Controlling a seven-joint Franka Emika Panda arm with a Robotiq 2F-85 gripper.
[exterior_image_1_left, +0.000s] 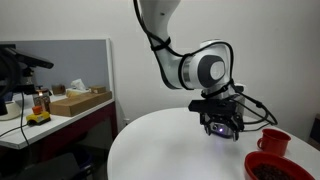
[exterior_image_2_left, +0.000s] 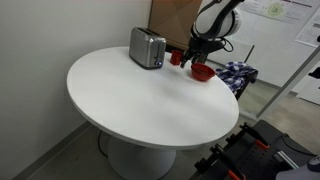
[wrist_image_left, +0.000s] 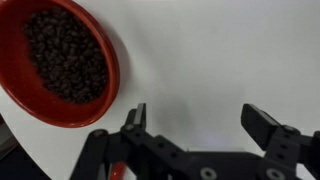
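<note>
My gripper is open, its two dark fingers wide apart over bare white tabletop with nothing between them. A red bowl (wrist_image_left: 117, 75) of dark beans (wrist_image_left: 67, 55) lies to its left in the wrist view. In exterior view 1 the gripper (exterior_image_1_left: 222, 122) hangs in front of the silver toaster (exterior_image_1_left: 223, 131) and hides most of it. The red mug (exterior_image_1_left: 273, 142) stands behind the bowl (exterior_image_1_left: 250, 162) there. Exterior view 2 shows the gripper above the table near the mug (exterior_image_2_left: 177, 57) and bowl (exterior_image_2_left: 203, 74), with the toaster (exterior_image_2_left: 147, 48) off to the left.
Most of the round white table (exterior_image_2_left: 130, 95) is clear. A black cord (exterior_image_1_left: 258, 127) runs from the toaster's side toward the mug. A grey partition and a side shelf with boxes (exterior_image_1_left: 80, 103) stand away from the table.
</note>
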